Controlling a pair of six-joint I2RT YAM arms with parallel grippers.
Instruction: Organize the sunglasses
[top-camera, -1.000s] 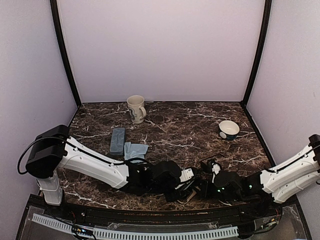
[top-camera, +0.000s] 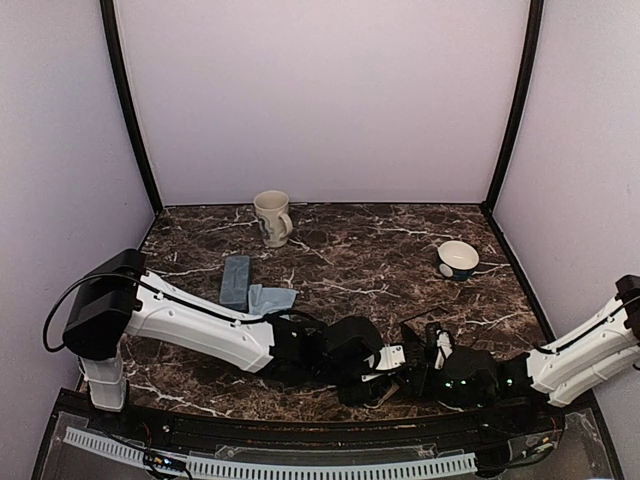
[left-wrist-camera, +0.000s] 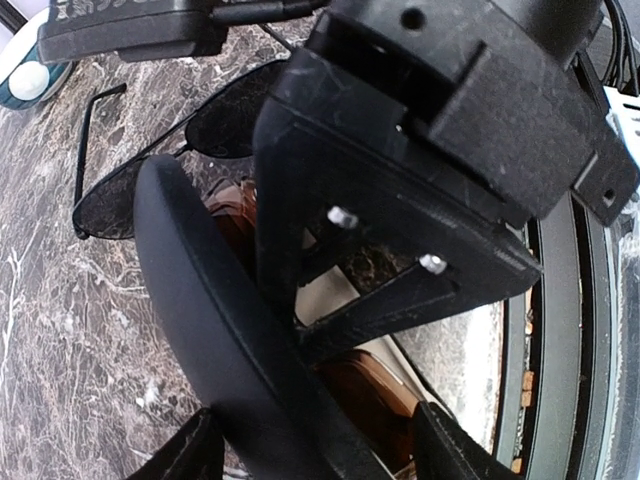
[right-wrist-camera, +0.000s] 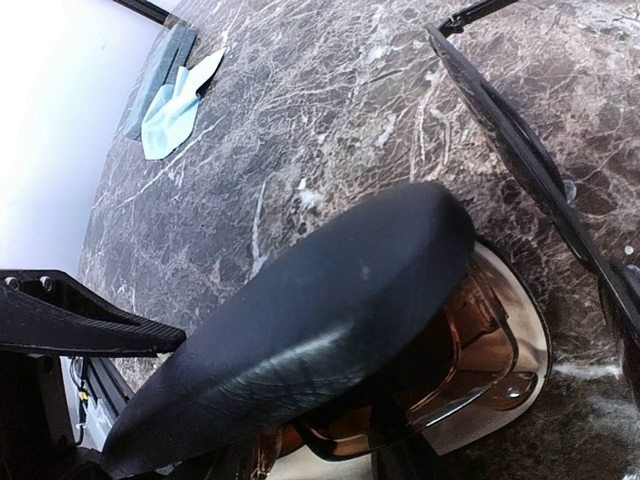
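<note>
Both grippers meet low at the table's front, right of centre in the top view. A black case (right-wrist-camera: 290, 310) with brown-lensed sunglasses (right-wrist-camera: 480, 360) fills the lower part of both wrist views, between and under the grippers. My left gripper's fingertips are low in its wrist view against the case; whether they grip it is unclear. My right gripper is partly hidden behind the case, its state unclear. Dark sunglasses (left-wrist-camera: 220, 125) lie folded out on the table beside the case, near the grippers.
A grey case (top-camera: 235, 280) and blue cloth (top-camera: 271, 298) lie at left. A white mug (top-camera: 272, 215) stands at the back, a small bowl (top-camera: 457, 260) at right. The back middle of the marble table (top-camera: 360, 245) is clear.
Both arms have shifted slightly in the top view, the left wrist a little to the right and toward the front, the right wrist a little to the right.
</note>
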